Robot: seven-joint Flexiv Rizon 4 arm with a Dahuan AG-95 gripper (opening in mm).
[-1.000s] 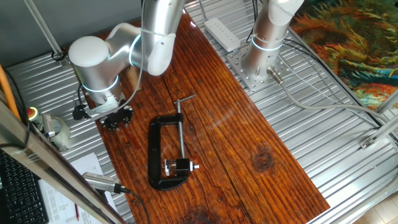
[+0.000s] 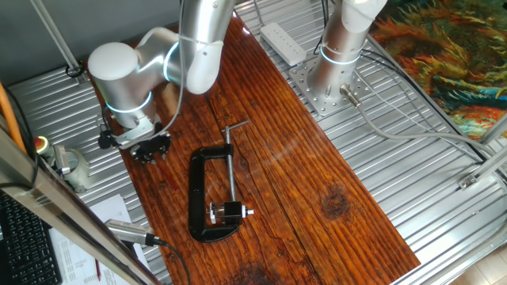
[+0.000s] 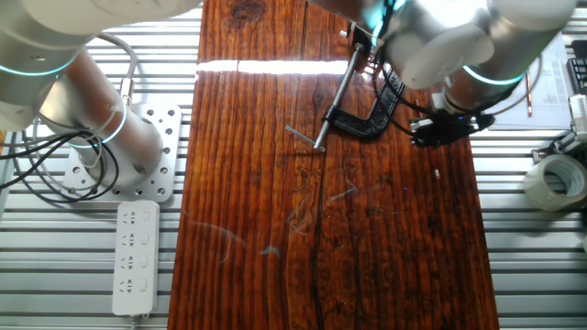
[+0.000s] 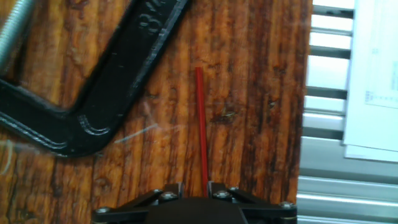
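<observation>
A thin red stick (image 4: 201,118) lies on the brown wooden board, running lengthwise in the wrist view. Its near end reaches the gap between the fingertips of my gripper, closer to the right one. The fingers stand apart, and no grip on the stick shows. Exterior view 1 has the gripper (image 2: 150,148) low over the board's left side, pointing down. To its right lies a black C-clamp (image 2: 196,190) with a metal screw. That clamp (image 4: 115,81) fills the upper left of the wrist view, clear of the stick.
Bare wooden board (image 2: 317,182) extends to the right of the clamp. Past its left edge are a roll of tape (image 2: 77,170), papers (image 2: 75,253) and a keyboard (image 2: 24,241). My arm's base (image 2: 325,83) and a white power strip (image 2: 282,43) stand beyond the right edge.
The gripper and its wrist have shifted slightly in exterior view 1. The clamp and everything else are where they were.
</observation>
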